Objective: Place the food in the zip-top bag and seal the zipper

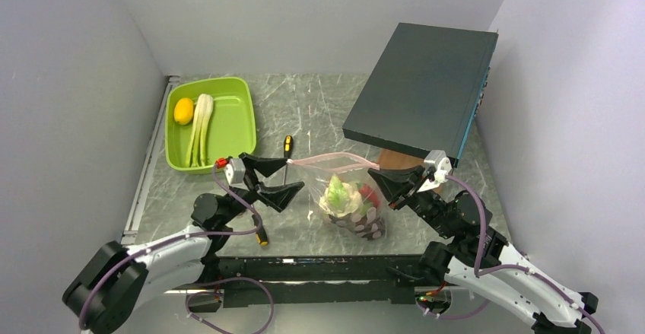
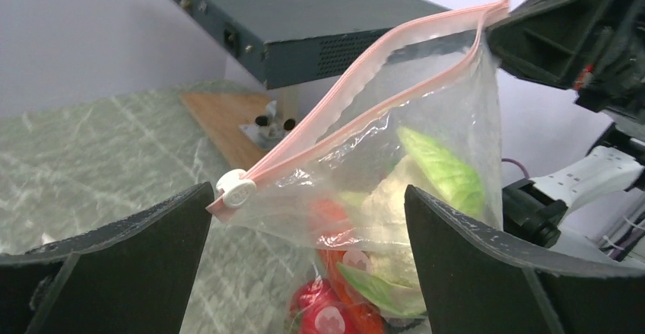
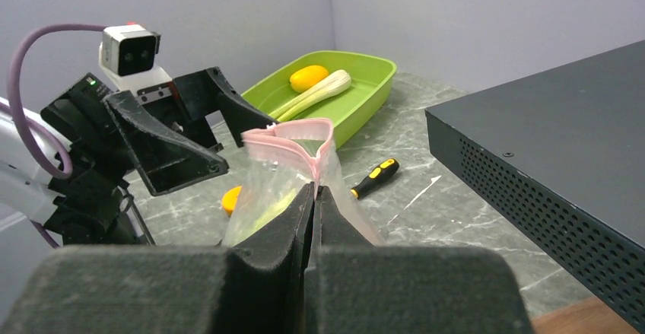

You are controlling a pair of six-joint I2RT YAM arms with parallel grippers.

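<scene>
A clear zip top bag [image 1: 354, 197] hangs with a cauliflower [image 1: 339, 197] and red vegetables [image 2: 327, 307] inside. Its pink zipper rim [image 2: 365, 60] is parted, with a gap between the two strips. At the rim's left end sits a white slider [image 2: 236, 188]. My right gripper is shut on the right corner of the rim. My left gripper [image 1: 295, 173] stands open just left of the bag, the slider end showing between its spread fingers in the left wrist view. Whether they touch the slider cannot be told.
A green tray [image 1: 236, 117] with a lemon [image 1: 184, 111] and a pale stalk vegetable [image 1: 199, 130] stands back left. One screwdriver [image 1: 288, 147] lies behind the bag, another [image 1: 261, 231] under the left arm. A dark metal box [image 1: 426, 83] overhangs the back right.
</scene>
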